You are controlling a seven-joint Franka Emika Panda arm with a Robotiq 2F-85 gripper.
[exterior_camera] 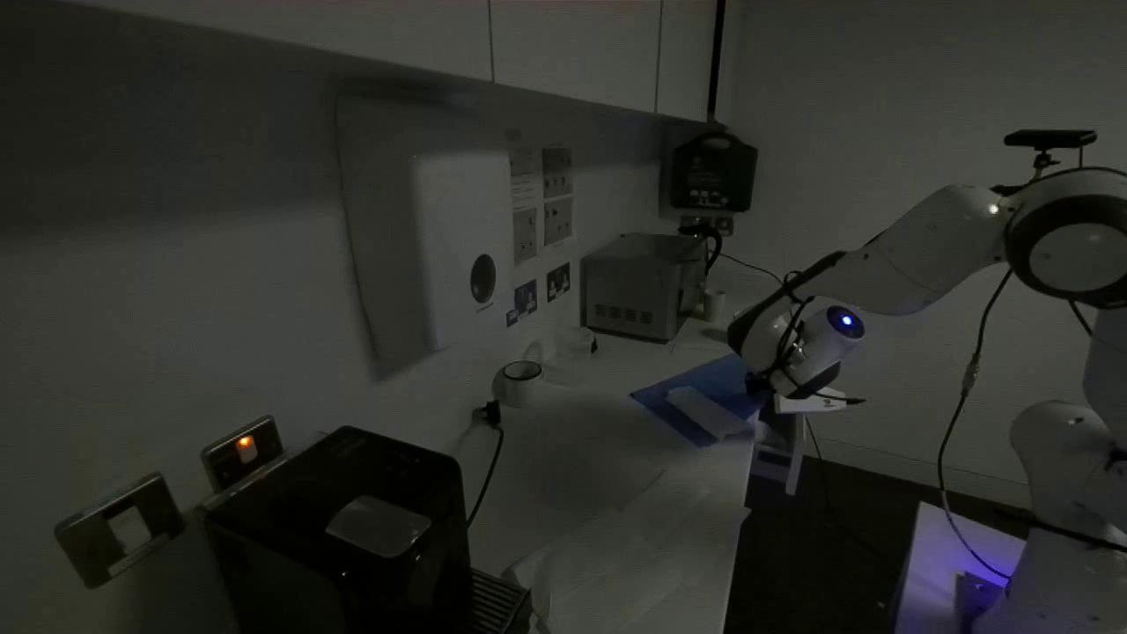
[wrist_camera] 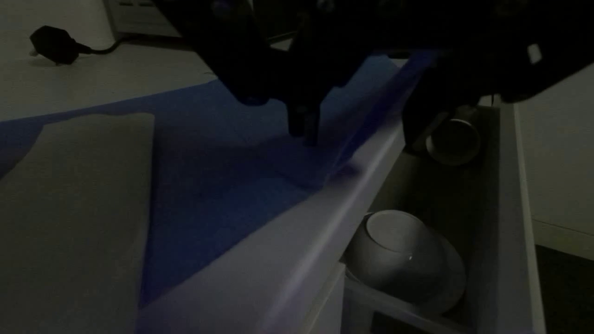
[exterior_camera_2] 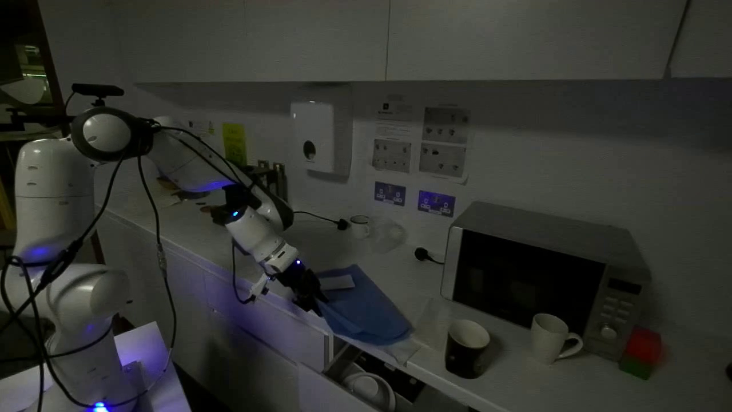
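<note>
A blue cloth [exterior_camera_2: 370,305] lies on the counter, its near part reaching the front edge. On top of it rests a pale flat piece [wrist_camera: 83,211], maybe paper or cloth. My gripper is just above the cloth at that edge, its dark fingers apart. A raised blue fold runs up between them towards the right finger; whether it touches that finger is too dark to tell. In exterior view 2 the gripper [exterior_camera_2: 314,298] stands at the cloth's left side, its tips hard to make out.
Below the counter edge an open drawer [wrist_camera: 512,195] holds white crockery [wrist_camera: 395,250]. A dark mug [exterior_camera_2: 466,350], a white mug [exterior_camera_2: 549,340] and a microwave [exterior_camera_2: 542,268] stand to the right in exterior view 2. Some counter [exterior_camera: 570,444] in front of the coffee machine is bare.
</note>
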